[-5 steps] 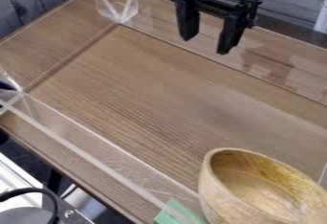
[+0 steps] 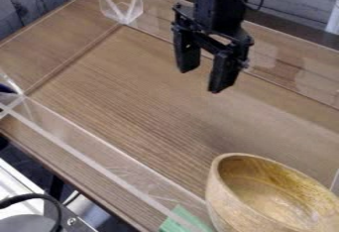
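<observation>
My black gripper (image 2: 205, 65) hangs over the upper middle of the wooden tabletop (image 2: 126, 92), its two fingers apart with nothing visible between them. A large wooden bowl (image 2: 232, 196) sits at the lower right, below and apart from the gripper.
Clear plastic walls edge the table at the left and back. A small green object (image 2: 181, 222) lies beside the bowl at the bottom. Dark and metal equipment is off the table's lower-left edge. The middle of the tabletop is bare.
The gripper has moved down and to the left in the view and has turned. The bowl has not moved.
</observation>
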